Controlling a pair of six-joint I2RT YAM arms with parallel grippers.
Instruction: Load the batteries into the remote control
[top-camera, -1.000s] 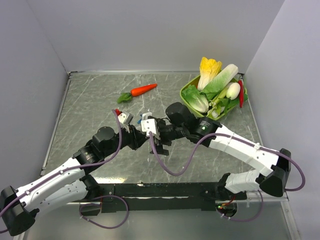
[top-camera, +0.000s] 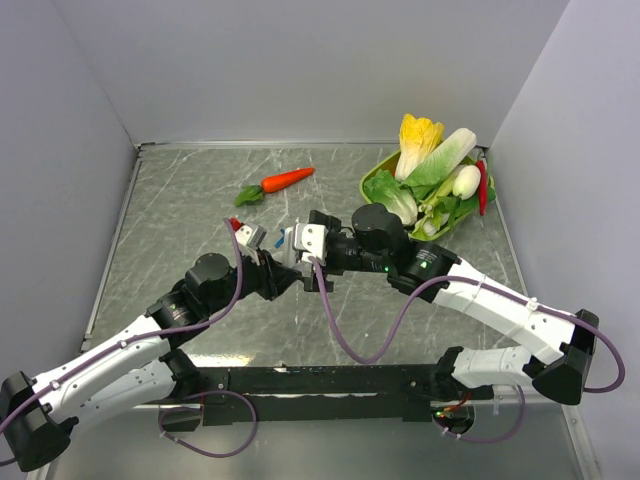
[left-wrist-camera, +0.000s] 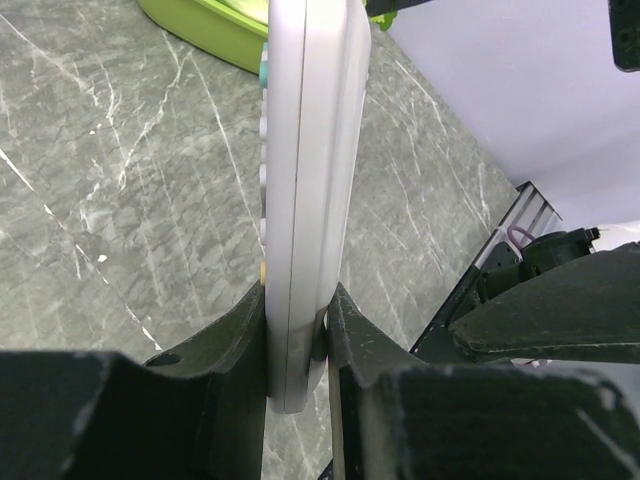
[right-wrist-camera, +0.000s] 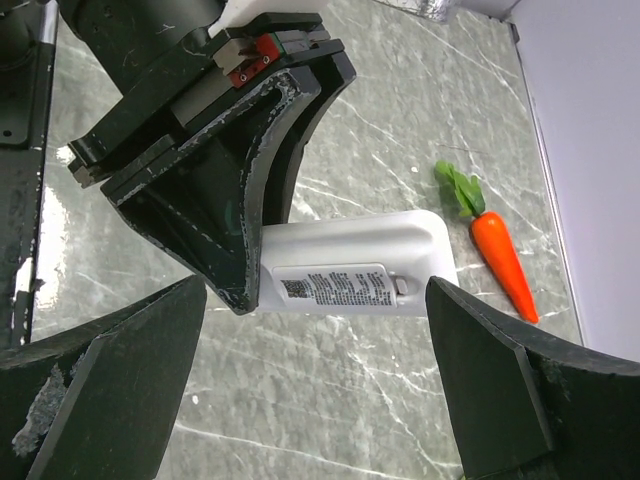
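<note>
Above the table, my left gripper is shut on the white remote control (left-wrist-camera: 300, 190), seen edge-on in the left wrist view, with its coloured buttons facing left. In the right wrist view the back of the remote control (right-wrist-camera: 425, 245) shows a printed label and a small latch. My right gripper stands open around the remote's back, its two fingers apart and nothing held between them. From the top, the arms hide most of the remote. I cannot make out any batteries.
A carrot (top-camera: 287, 179) lies at the back of the table. The green basket of vegetables (top-camera: 367, 176) stands at the back right. A small blue thing (top-camera: 281, 238) lies just behind the grippers. The table's left side is mostly clear.
Over the last second the right arm has shifted slightly right, its wrist turning a little. The left arm looks still.
</note>
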